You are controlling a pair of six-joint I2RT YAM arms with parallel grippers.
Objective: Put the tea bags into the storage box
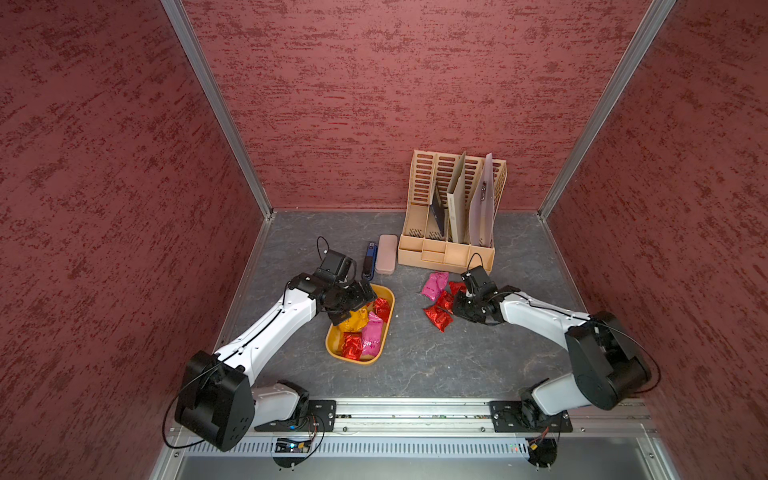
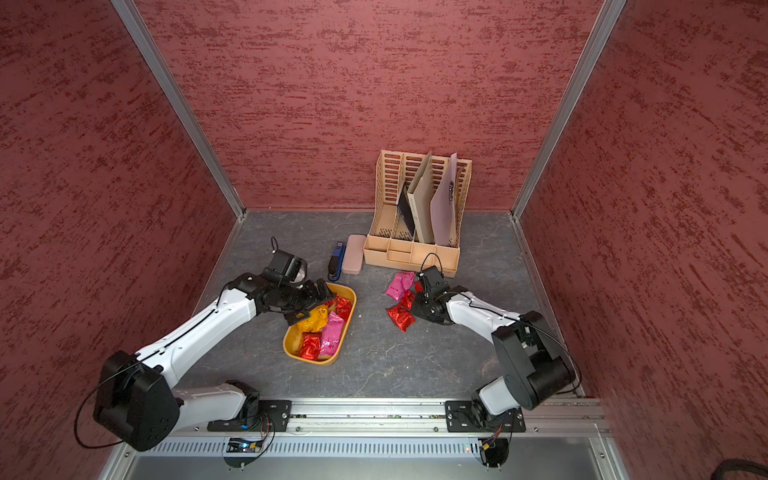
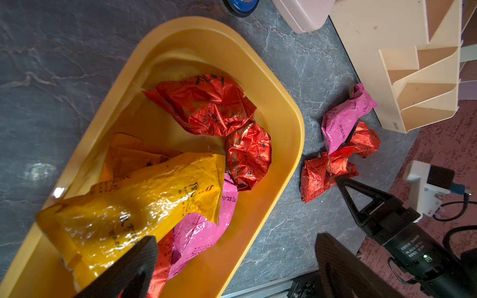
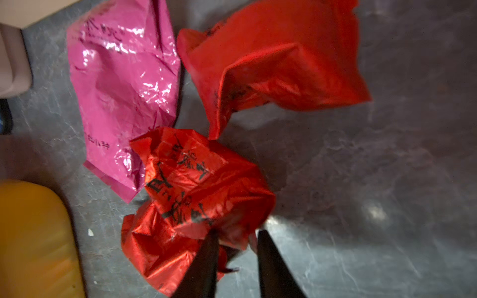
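The storage box, a yellow oval tub [image 1: 386, 340], holds several tea bags: a gold one [image 3: 139, 198], a pink one [image 3: 206, 233] and red ones [image 3: 203, 104]. Above its far end hangs my left gripper, fingers wide apart and nothing between them. On the table to the right lie a pink bag [image 4: 124, 89], a red bag [image 4: 278, 59] and two overlapping red bags, the upper one [image 4: 213, 183] resting on the lower [image 4: 159, 253]. My right gripper is at their near side, its fingers apart with a red edge showing in the gap; a firm hold does not show.
Behind the loose bags stands a beige file rack [image 1: 436, 256] with folders. A pink case [image 1: 387, 254] and a dark blue item [image 1: 369, 261] lie behind the tub. Clear table [image 1: 424, 364] spreads in front of the loose bags.
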